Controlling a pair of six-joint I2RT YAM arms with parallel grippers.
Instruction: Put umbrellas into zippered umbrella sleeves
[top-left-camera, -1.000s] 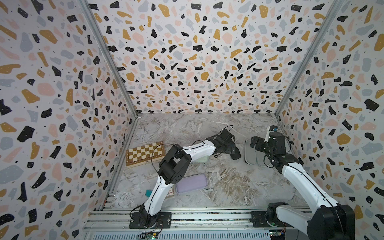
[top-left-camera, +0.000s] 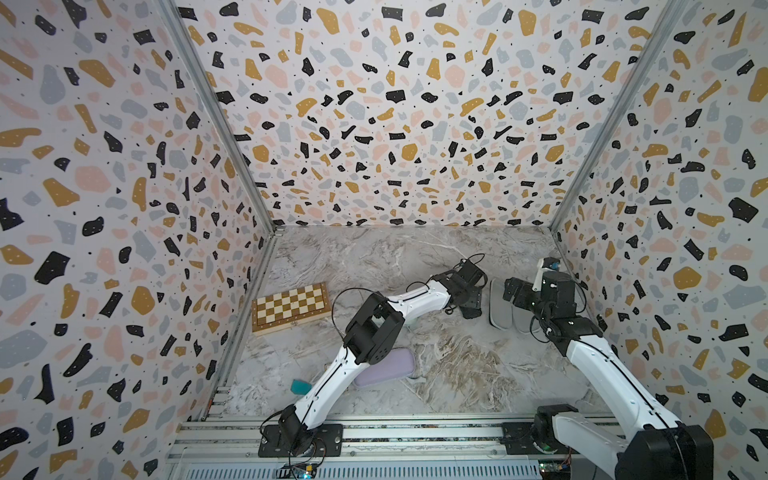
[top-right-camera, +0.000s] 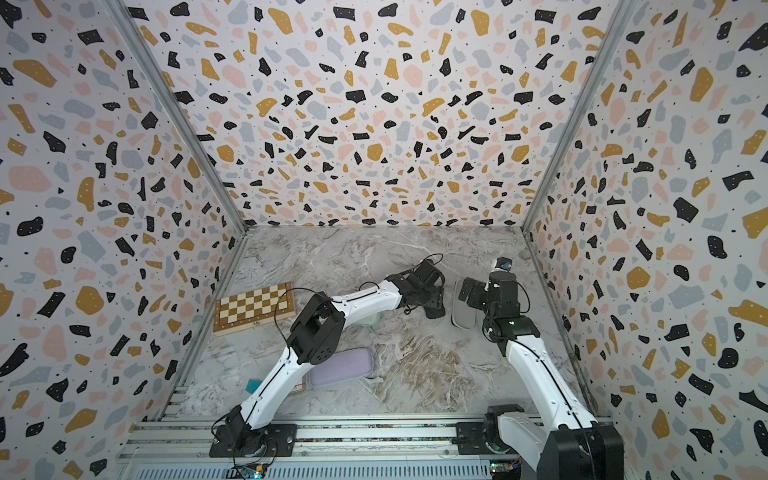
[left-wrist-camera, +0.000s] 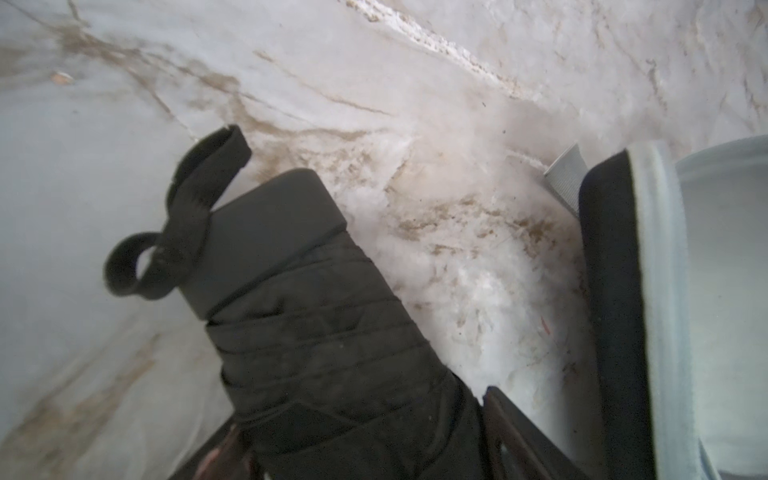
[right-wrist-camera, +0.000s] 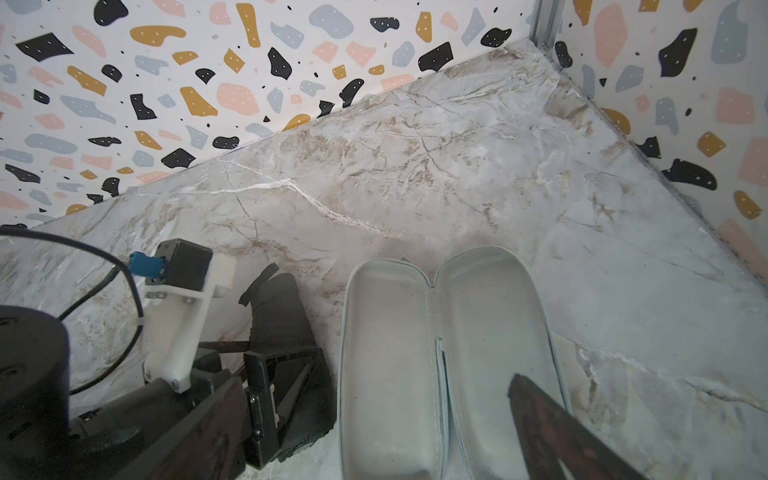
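A folded black umbrella (left-wrist-camera: 320, 344) lies on the marble table, its flat end and wrist loop (left-wrist-camera: 184, 216) uppermost in the left wrist view. My left gripper straddles the umbrella, one finger on each side; whether the fingers (left-wrist-camera: 516, 432) press on it cannot be told. Just to its right lies a pale grey zippered sleeve (right-wrist-camera: 392, 352), unzipped and spread into two empty halves. Over that sleeve my right gripper hangs open, with nothing between its fingers. In the top left view the left arm hides part of the umbrella (top-left-camera: 471, 310).
A closed purple case (top-left-camera: 392, 365) lies nearer the front, partly under the left arm. A pale green item (top-right-camera: 369, 319) shows beneath that arm. A chessboard (top-left-camera: 290, 307) is at left. The table's back strip is clear.
My left gripper has shifted right along the table, and the umbrella's visible end now points more straight toward the front. The right arm has moved slightly rightward.
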